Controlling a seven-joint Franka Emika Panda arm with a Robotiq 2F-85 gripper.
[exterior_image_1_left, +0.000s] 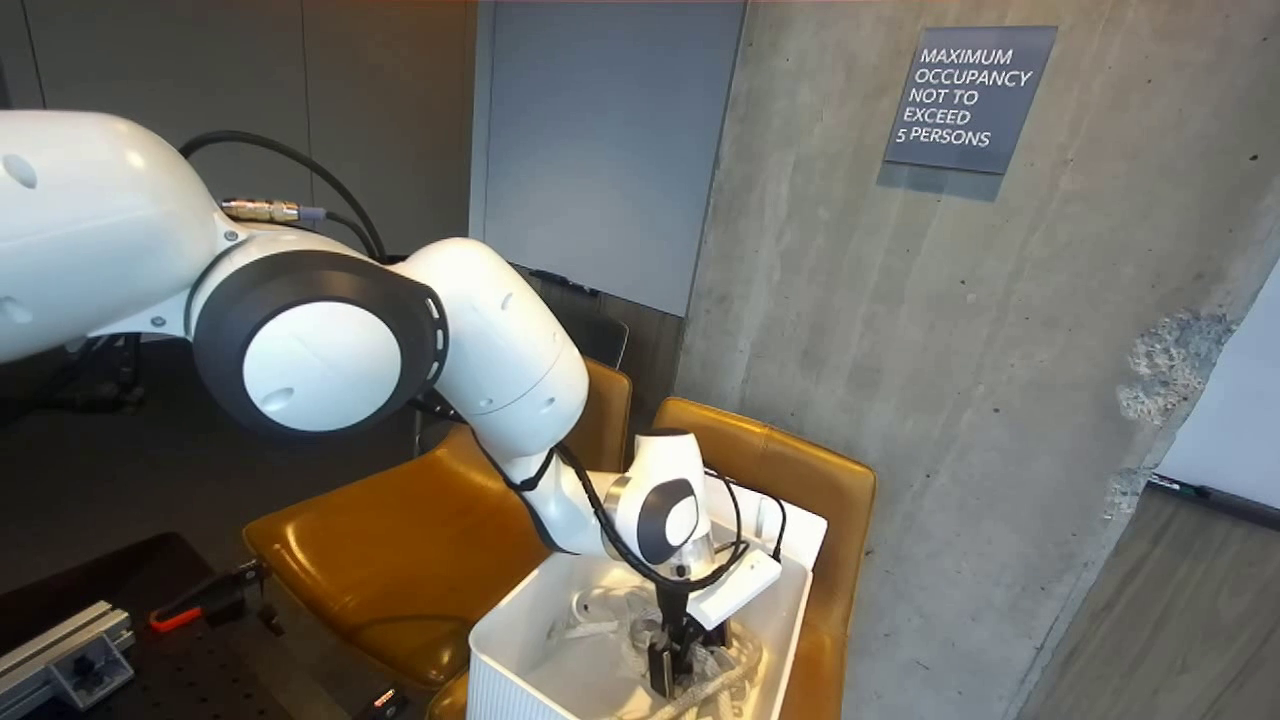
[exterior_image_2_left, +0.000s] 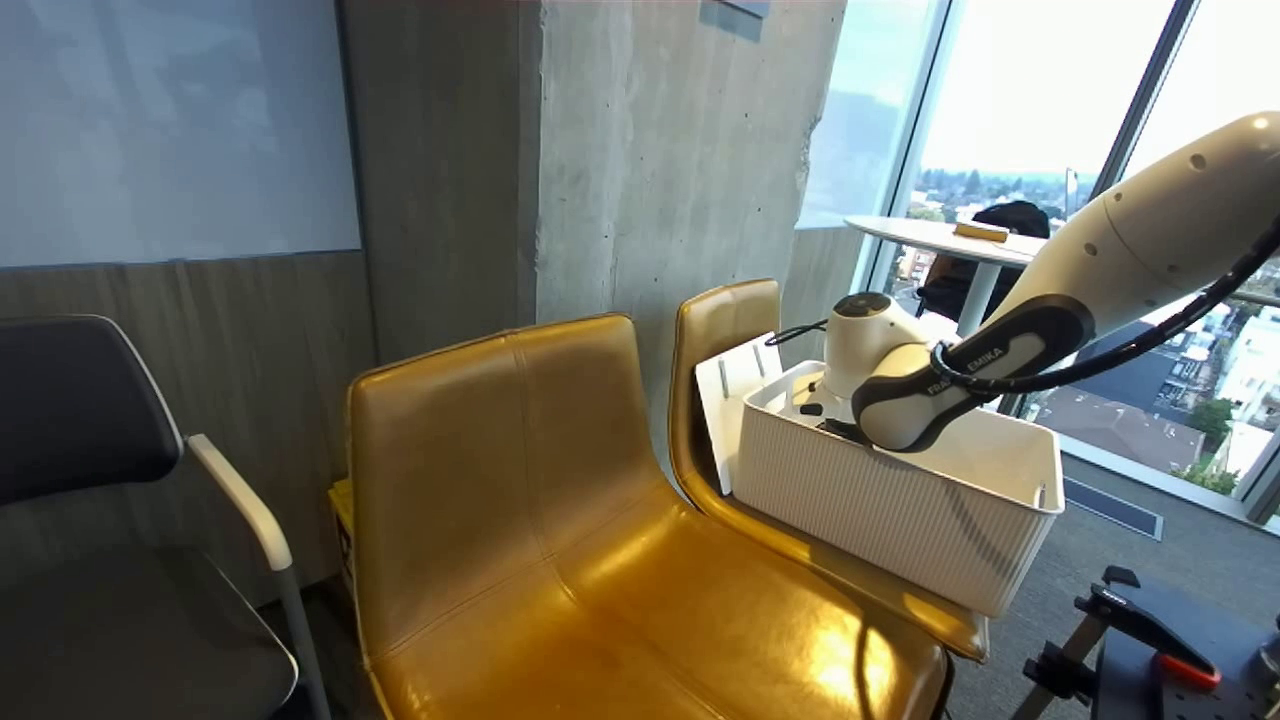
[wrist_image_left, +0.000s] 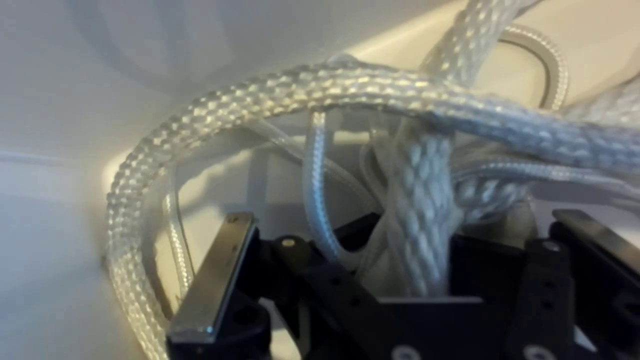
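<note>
Whitish braided ropes and thinner cords lie tangled in the white bin. A thick rope arches across the wrist view, and another braided length runs down between my fingers. My gripper is low inside the bin; its metal-faced fingers stand well apart, so it is open around part of the tangle. No rope is visibly pinched. The black finger linkage hides the lower part of the ropes. In exterior view 2 the bin's ribbed wall conceals my fingers.
Bin walls surround the hand closely. The bin rests on a tan chair, with a second tan chair beside it. A dark table with a clamp stands at lower left in exterior view 1.
</note>
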